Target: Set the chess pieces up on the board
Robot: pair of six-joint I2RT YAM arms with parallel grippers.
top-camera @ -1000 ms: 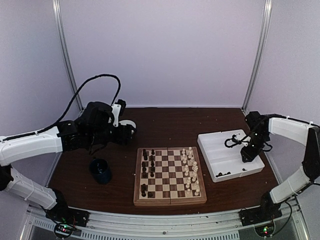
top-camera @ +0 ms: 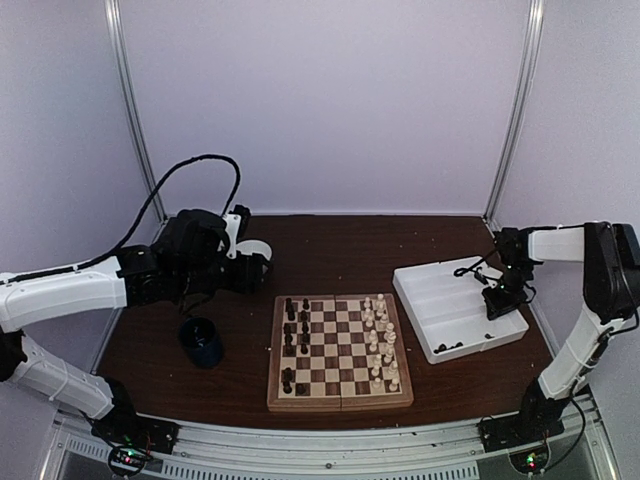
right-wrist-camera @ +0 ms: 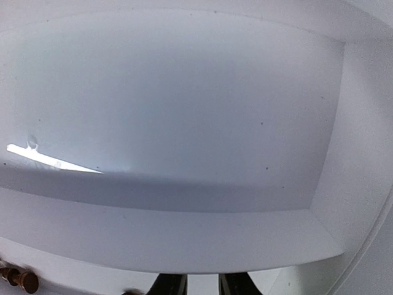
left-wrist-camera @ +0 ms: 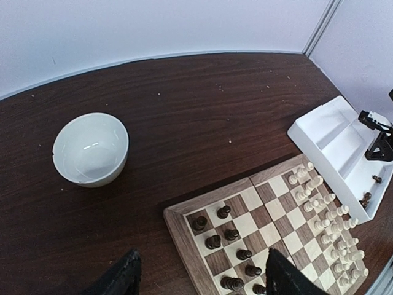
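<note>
The chessboard [top-camera: 340, 330] holds dark pieces in rows on its left side and white pieces on its right; in the left wrist view some left-side squares are bare. My left gripper hangs above the left of the table, open, with the board below it. My right gripper is low over the white tray [top-camera: 440, 300], partly open, its fingertips at a divider with nothing visible between them. Several dark pieces [right-wrist-camera: 27, 281] lie in the tray's compartment near those fingers, partly cut off by the lower edge of the right wrist view.
A white bowl [left-wrist-camera: 91, 149] stands at the back left, behind the left arm in the top view. A dark blue cup [top-camera: 201, 343] sits left of the board. Bare tabletop [top-camera: 370, 250] lies behind the board.
The right arm has shifted slightly over the tray, its elbow rising. The left arm has moved very little. The board looks the same.
</note>
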